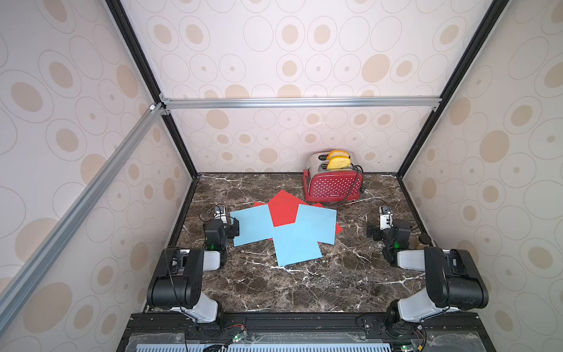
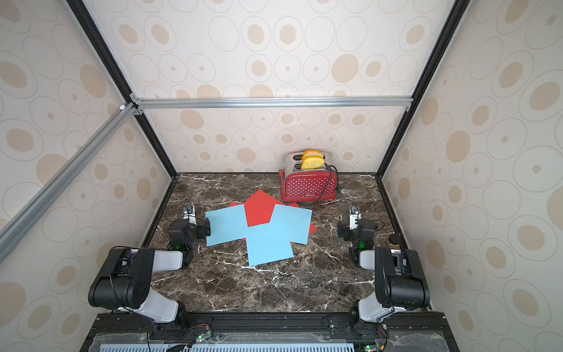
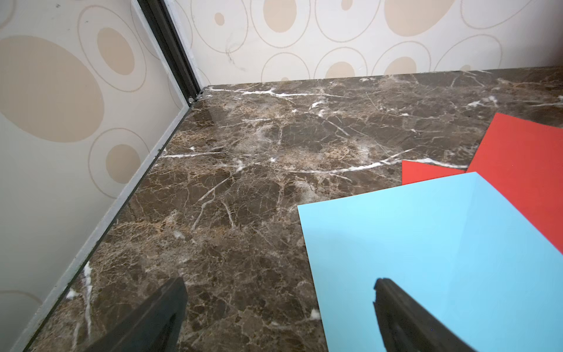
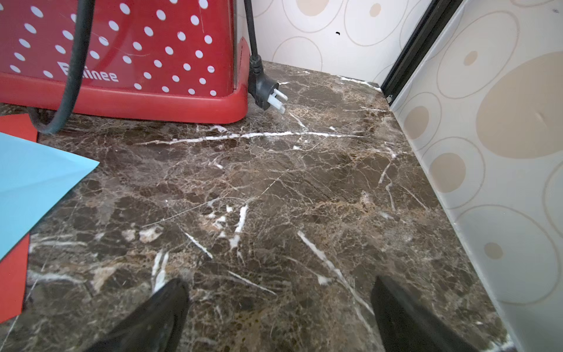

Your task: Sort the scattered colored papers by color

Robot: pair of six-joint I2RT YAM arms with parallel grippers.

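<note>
Blue and red papers overlap in a pile at the middle of the marble table. A left blue sheet (image 1: 251, 225), a front blue sheet (image 1: 296, 249) and a right blue sheet (image 1: 319, 221) cover parts of the red papers. One red paper (image 1: 283, 207) lies under the blue at the back; other red pieces, such as a corner (image 1: 338, 229), peek out from beneath. My left gripper is open beside the left blue sheet, with nothing held. My right gripper is also open, over bare marble to the right of the pile.
A red toaster (image 1: 333, 185) with yellow slices in its slots stands behind the papers, its cord and plug (image 4: 266, 88) trailing on the right. Walls enclose the table at the left, back and right. Bare marble (image 1: 352, 275) lies in front and on the right.
</note>
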